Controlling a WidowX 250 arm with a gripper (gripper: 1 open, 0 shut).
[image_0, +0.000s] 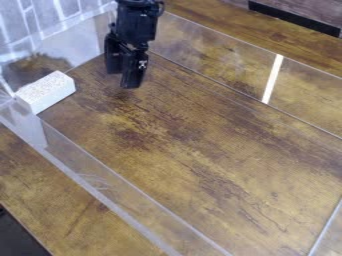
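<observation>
A black gripper (126, 68) hangs from the top of the camera view over the rear left of a clear-walled enclosure, open, its fingers pointing down with nothing seen between them. To its left, apart from it, a white speckled block (46, 92) lies in the enclosure's left corner, by the clear wall.
Clear walls (94, 190) bound the wooden floor (201, 150), which is empty over the middle and right. A white strip (273, 78) stands at the back right wall. A tiled light wall is behind on the left.
</observation>
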